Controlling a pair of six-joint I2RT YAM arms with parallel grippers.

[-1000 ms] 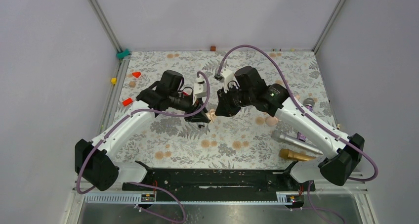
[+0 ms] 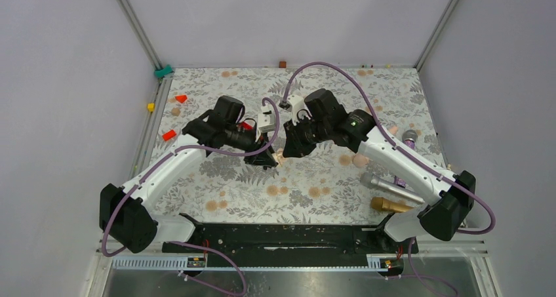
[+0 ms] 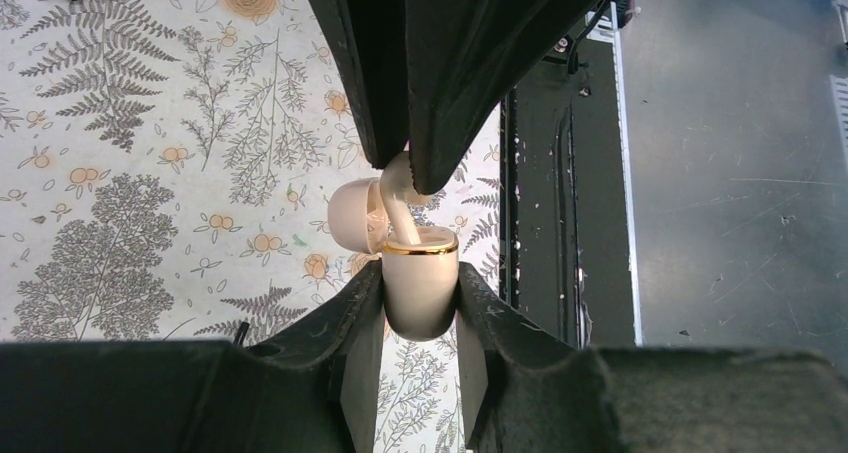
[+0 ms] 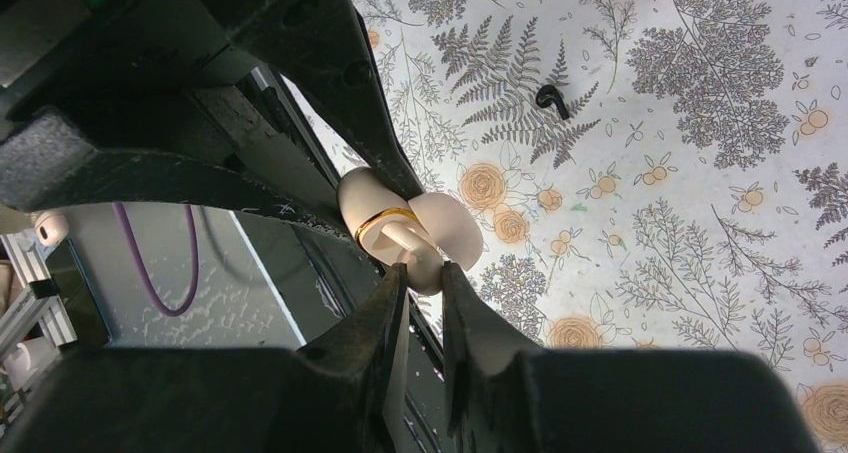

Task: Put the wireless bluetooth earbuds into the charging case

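Note:
The cream charging case (image 3: 420,288), with a gold rim, is held by my left gripper, shut on it; its rounded lid (image 3: 350,215) stands open. My right gripper is shut on a cream earbud (image 3: 400,203), whose stem angles down into the case's open top. In the top view both grippers (image 2: 265,156) (image 2: 293,151) meet near the middle of the mat.
A small black curved piece (image 4: 552,101) lies on the floral mat (image 2: 308,205). Microphones (image 2: 387,204) lie along the right, small red blocks (image 2: 168,135) on the left. The near middle of the mat is clear.
My right arm has shifted slightly left and down in the top view, bringing its gripper closer to the left one. The left gripper is nearly unchanged.

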